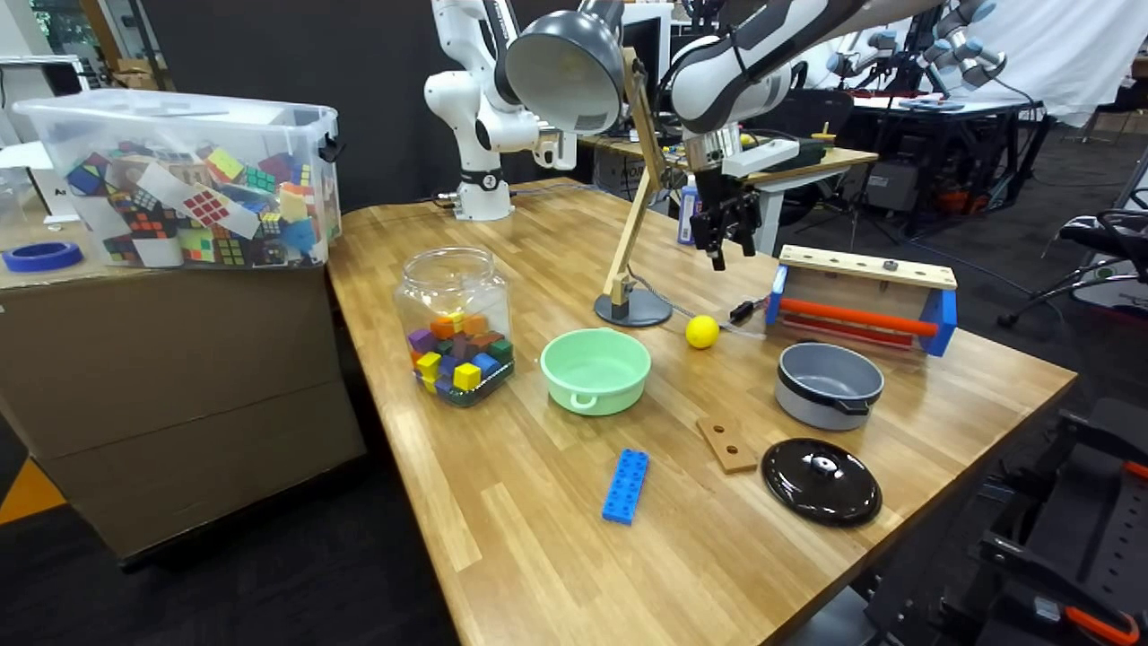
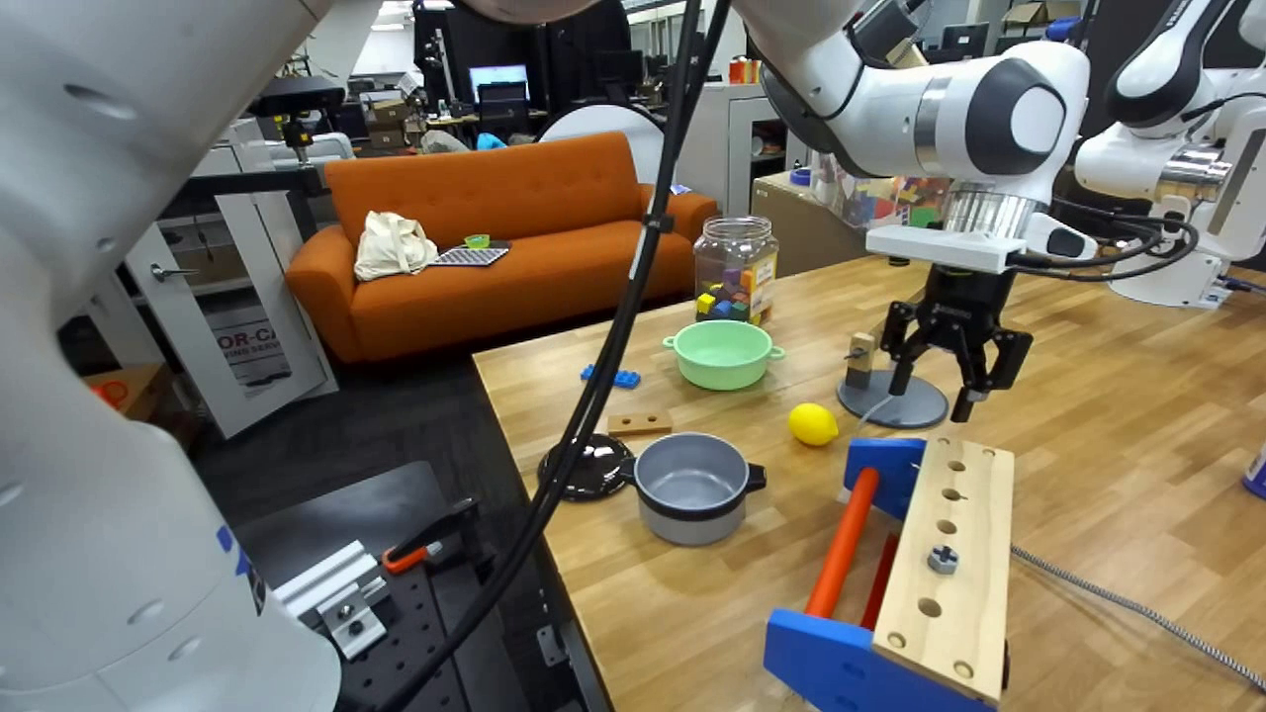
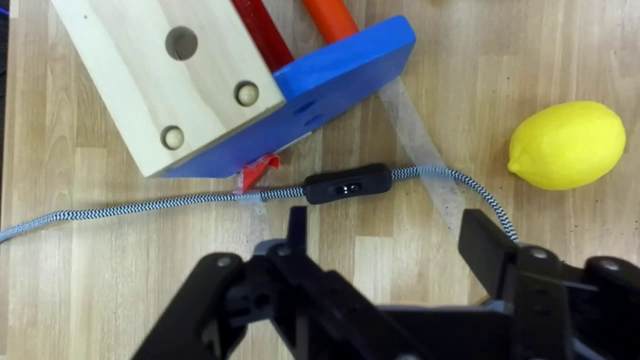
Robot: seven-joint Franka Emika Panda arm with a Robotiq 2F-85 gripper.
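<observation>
With its fingers apart and nothing between them, my gripper hangs above the table. Below it in the wrist view lies a black inline switch (image 3: 348, 183) on a braided cord (image 3: 144, 207), partly taped to the wood. To the right is a yellow lemon (image 3: 567, 145), apart from my fingers. The wooden peg bench (image 3: 210, 78) with blue ends fills the upper left. Exterior view 2 has my gripper (image 2: 932, 398) near the lamp base (image 2: 911, 401), just beyond the bench (image 2: 955, 534). In exterior view 1 my gripper (image 1: 734, 258) is behind the lemon (image 1: 701, 332).
A desk lamp (image 1: 635, 172) stands close to the arm. A green bowl (image 1: 595, 371), a grey pot (image 1: 829, 386), a black lid (image 1: 821, 483), a blue brick (image 1: 625, 486), a holed wooden piece (image 1: 727, 445) and a jar of blocks (image 1: 456, 328) occupy the table. Its near part is clear.
</observation>
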